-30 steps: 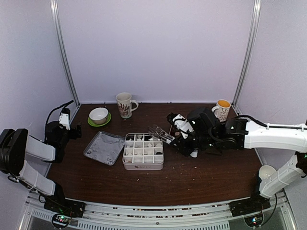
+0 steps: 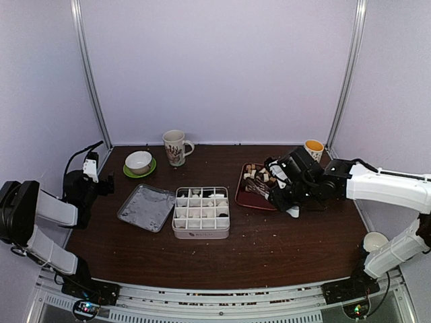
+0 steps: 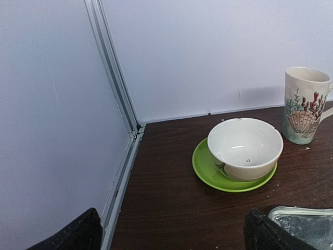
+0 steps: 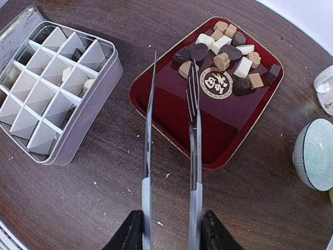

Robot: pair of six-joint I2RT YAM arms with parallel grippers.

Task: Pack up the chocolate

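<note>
A dark red tray (image 4: pixel 166 104) holds assorted brown, dark and white chocolates (image 4: pixel 243 66) bunched at its far end, beside a round decorated piece. My right gripper, fitted with long tong-like tips, stands open above the tray, nothing between the tips. A compartment box (image 2: pixel 201 232) with white dividers sits left of the tray, some pieces in its cells. My left gripper (image 2: pixel 108 185) is open and empty at the left edge, facing the back corner.
A grey metal lid (image 2: pixel 145 208) lies left of the box. A bowl (image 3: pixel 244 148) on a green saucer (image 3: pixel 208 177) and a mug (image 2: pixel 174 148) stand behind. An orange-lined mug (image 2: pixel 313 149) is at back right. The front of the table is clear.
My right arm has moved rightward, from over the compartment box to over the red tray. The left arm has not moved.
</note>
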